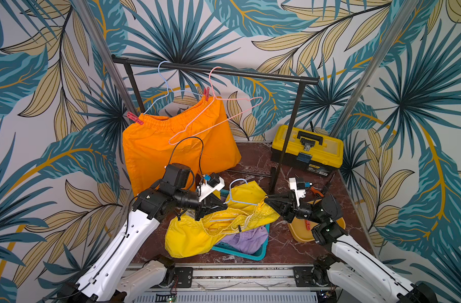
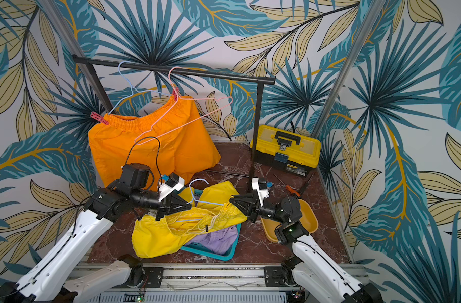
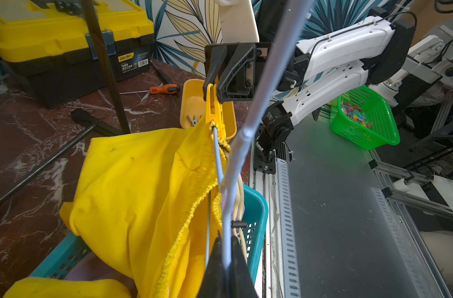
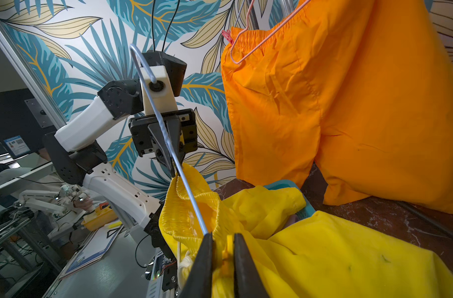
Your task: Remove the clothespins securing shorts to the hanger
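Yellow shorts (image 1: 190,240) hang from a light-blue hanger (image 3: 231,183) low over the basket. My left gripper (image 1: 226,206) is shut on the hanger's thin wire, near the base of its hook. At the other end of the waistband, a yellow clothespin (image 3: 214,106) clips the cloth to the hanger bar. My right gripper has its fingers on either side of this clothespin, part open; whether they press on it cannot be told. The left end of the waistband is partly hidden by my left arm in the top views.
Orange shorts (image 1: 175,136) hang behind on the rack (image 1: 260,74) with red clothespins (image 1: 134,118); a pink hanger (image 1: 215,121) is in front. Beneath the yellow shorts lies a teal basket (image 1: 260,252) with purple cloth. A yellow tray (image 1: 298,233) sits right, a toolbox (image 1: 311,146) behind.
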